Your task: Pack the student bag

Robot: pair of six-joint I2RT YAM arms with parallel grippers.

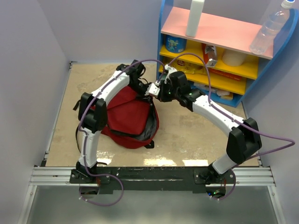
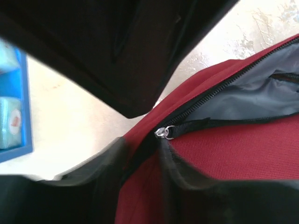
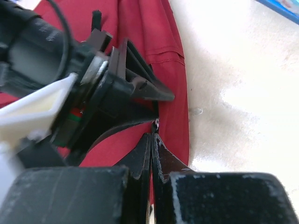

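The red bag [image 1: 126, 116] lies on the left of the floor, its zipper edge with grey lining showing in the left wrist view. A metal zipper pull [image 2: 162, 132] sits on that edge. My left gripper [image 1: 145, 93] is over the bag's upper right edge, its blurred fingers either side of the zip, part open. My right gripper is shut right at the zip pull's end beside the left gripper; whether the pull is between its fingertips is hard to tell.
A blue shelf unit [image 1: 170, 28] with yellow shelves holds packets, containers and a water bottle [image 1: 270, 29] at back right. The floor right of the bag is clear.
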